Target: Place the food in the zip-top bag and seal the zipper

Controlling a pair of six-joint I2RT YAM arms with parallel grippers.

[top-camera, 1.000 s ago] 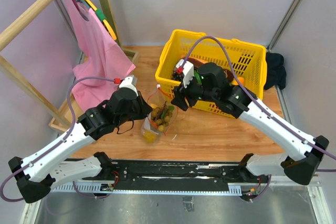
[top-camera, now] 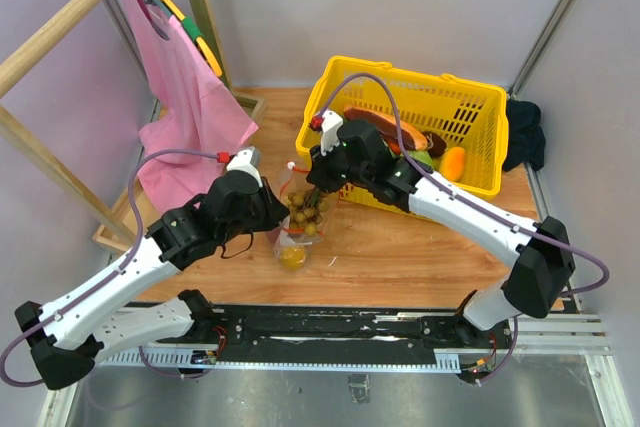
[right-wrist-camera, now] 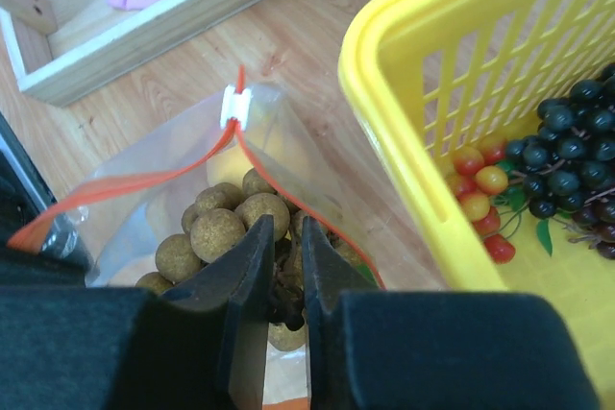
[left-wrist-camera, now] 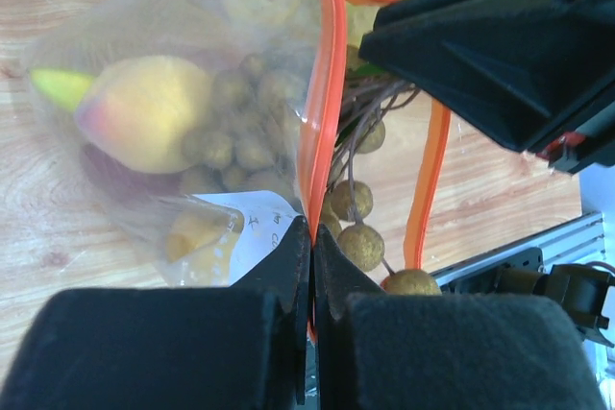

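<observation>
The clear zip bag [top-camera: 297, 179] lies on the table with its orange-edged mouth gaping. Through its film in the left wrist view show a pink-yellow fruit [left-wrist-camera: 149, 112] and a bunch of brown round fruit [left-wrist-camera: 360, 246], part of it at the mouth. My left gripper is shut on the orange zip edge [left-wrist-camera: 325, 103]. Above the opening, my right gripper is shut on the bunch's dark stems [right-wrist-camera: 285, 302], the round fruit [right-wrist-camera: 217, 233] hanging within the mouth. At one end of the zip sits the white slider [right-wrist-camera: 234, 108].
Close by on the right stands the yellow basket [top-camera: 480, 97], holding an orange fruit [top-camera: 452, 163], dark grapes [right-wrist-camera: 572, 146] and other food. A pink cloth [top-camera: 185, 97] hangs from a wooden rack on the left. The table's right front is bare wood [top-camera: 430, 257].
My right gripper has moved left, from beside the basket's near corner to over the bag's mouth. The left gripper has stayed at the bag edge.
</observation>
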